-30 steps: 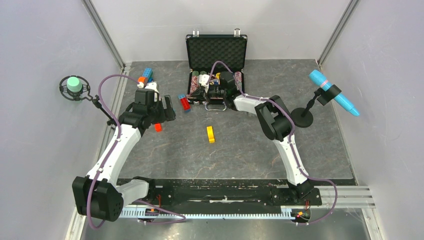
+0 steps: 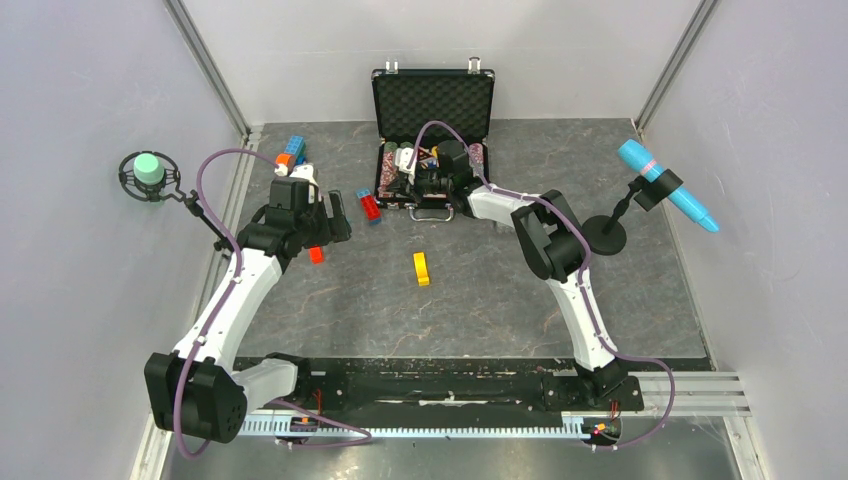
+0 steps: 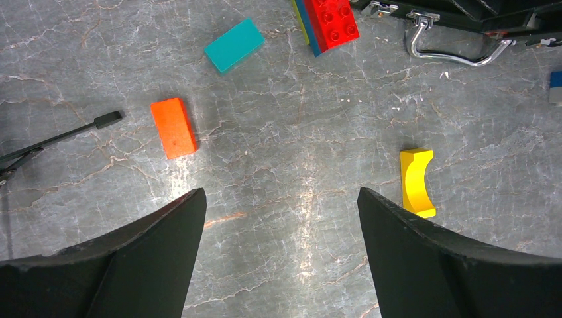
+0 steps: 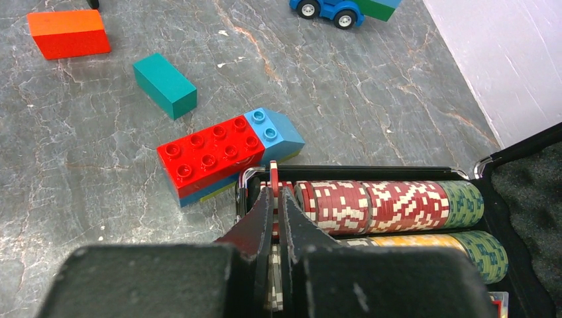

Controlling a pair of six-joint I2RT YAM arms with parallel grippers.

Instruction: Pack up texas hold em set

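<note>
The open black chip case (image 2: 435, 108) stands at the back centre of the table, with rows of red-and-white chips (image 4: 404, 205) and yellow and green chips (image 4: 424, 240) inside. My right gripper is over the case's left end, its fingers pressed nearly together. A single red chip (image 4: 274, 175), seen edge-on, stands upright at their tips, rising past the case rim. Its lower part is hidden by the fingers. My left gripper hangs over the table's left side, open and empty.
Toy blocks lie left of the case: a red-and-blue brick (image 4: 212, 156), a teal block (image 4: 164, 86) and an orange block (image 3: 173, 128). A yellow arch (image 3: 415, 183) lies before the case. Beyond it, the front table is clear.
My right gripper has shifted slightly to the right and further over the case, carrying the reddish chip from the case's left edge. The left arm has stayed still.
</note>
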